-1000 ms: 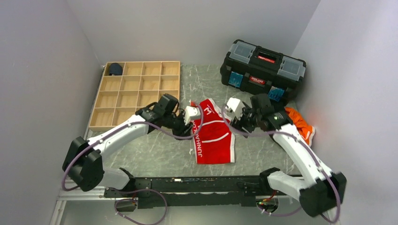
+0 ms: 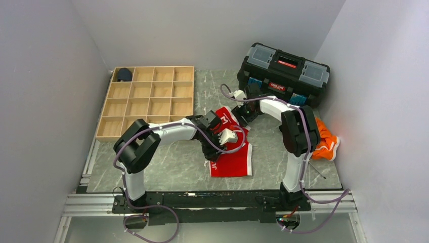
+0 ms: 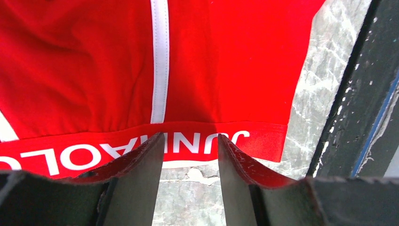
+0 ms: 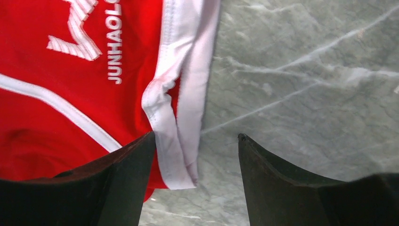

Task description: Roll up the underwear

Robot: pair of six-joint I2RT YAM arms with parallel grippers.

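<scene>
Red underwear [image 2: 231,164] with white trim and lettering lies spread on the grey marble table. My left gripper, part open with nothing between its fingertips, is over the lettered waistband at the near left side, as the left wrist view shows. My right gripper is open at the folded white edge [image 4: 193,113] at the garment's far right, one finger touching or just beside the trim, the other over bare table.
A wooden compartment tray [image 2: 136,107] with a dark item sits at back left. A black toolbox [image 2: 283,71] stands at back right, and orange cloth [image 2: 326,144] lies at the right wall.
Both arms have moved in over the garment: the left gripper toward the right and front, the right one up toward the back and slightly left onto the garment's far edge.
</scene>
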